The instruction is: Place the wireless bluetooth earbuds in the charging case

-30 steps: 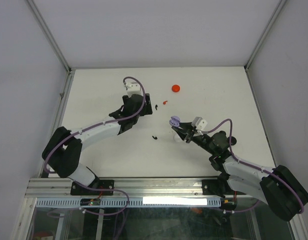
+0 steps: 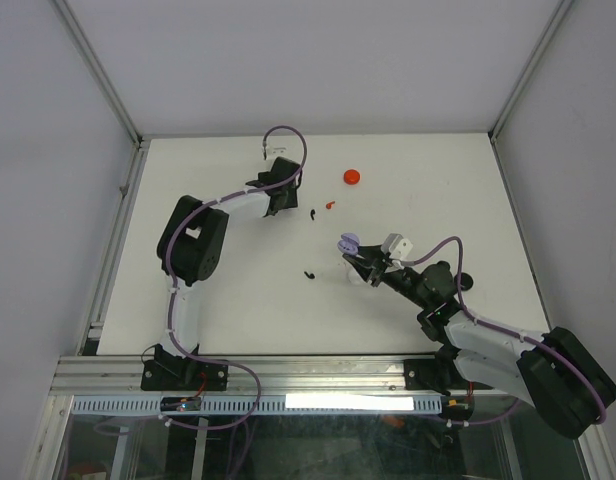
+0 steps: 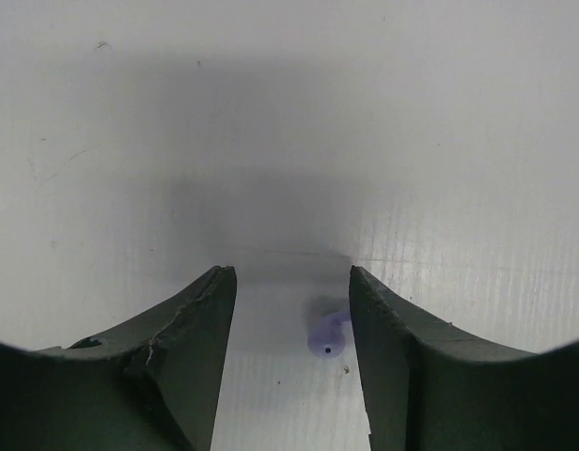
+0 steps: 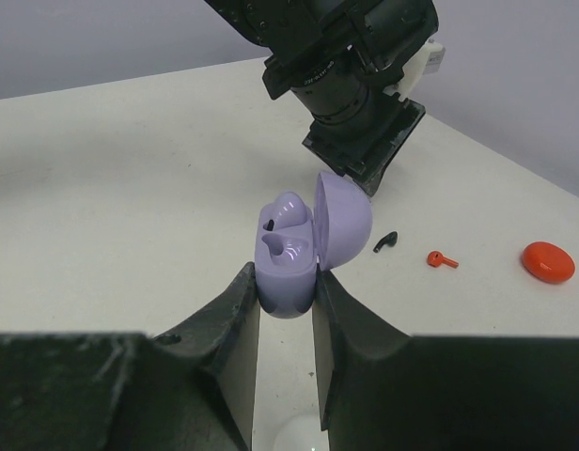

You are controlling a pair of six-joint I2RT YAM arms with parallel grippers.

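Observation:
My right gripper is shut on the open lavender charging case (image 4: 285, 291), held upright with its lid raised. In the left wrist view my left gripper stands part open, low over the table, with a small lavender earbud (image 3: 325, 340) lying between and just beneath its fingers, partly hidden by the right one. From the top view, that arm reaches to the back left of the table and covers what lies under it.
A red round case (image 2: 352, 176), a small red earbud (image 2: 330, 205) and small black pieces (image 2: 310, 275) lie on the table. A white object (image 4: 301, 434) sits below the right gripper. The table's front middle is mostly clear.
My left arm has swung toward the back of the table and slightly right at its wrist. The right arm and the case in its gripper have stayed still.

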